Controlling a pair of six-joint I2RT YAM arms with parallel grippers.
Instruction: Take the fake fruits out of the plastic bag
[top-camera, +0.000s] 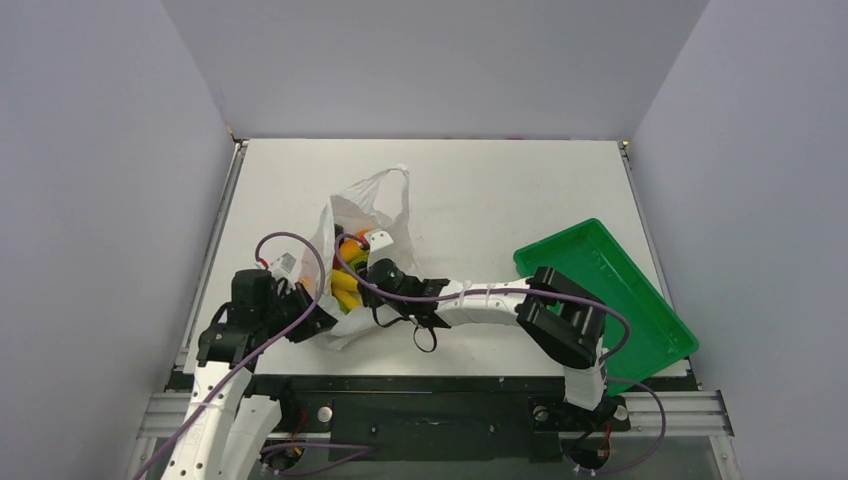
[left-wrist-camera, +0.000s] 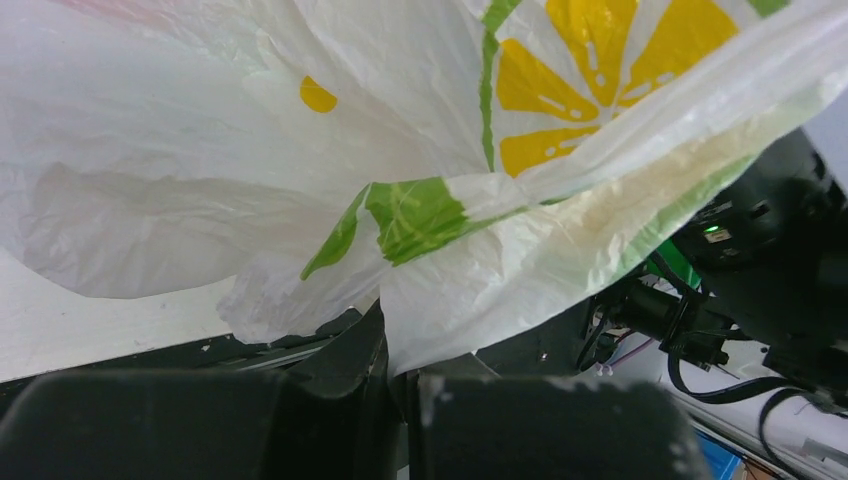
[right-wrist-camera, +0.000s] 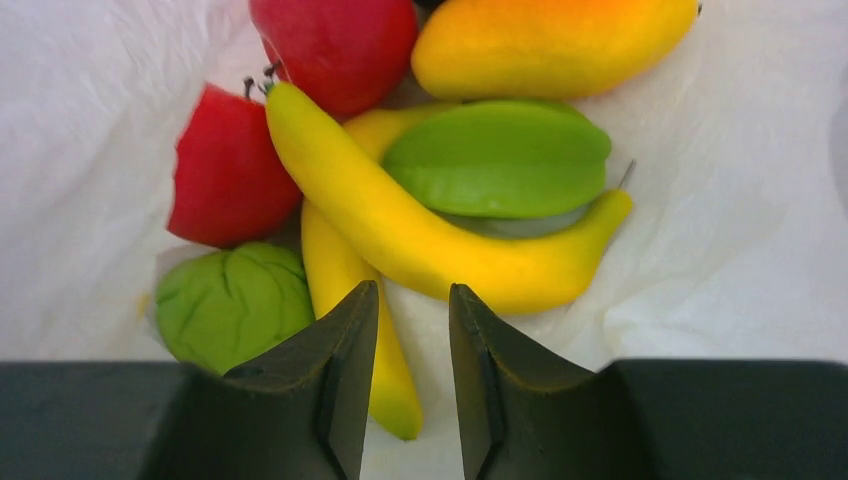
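The white plastic bag (top-camera: 345, 205) lies open, holding fake fruit. My left gripper is shut on the bag's crumpled edge at its near-left side. My right gripper hangs over the bag's opening, its fingertips slightly apart above bananas (right-wrist-camera: 440, 250). Also inside are a green pepper-like fruit (right-wrist-camera: 495, 160), a mango (right-wrist-camera: 550, 45), red fruits (right-wrist-camera: 335, 50) and a green cabbage-like piece (right-wrist-camera: 230, 300). I see nothing clearly held between the right fingers.
An empty green tray (top-camera: 640, 320) lies at the right of the white table (top-camera: 500, 180), partly under the right arm. The back of the table is clear.
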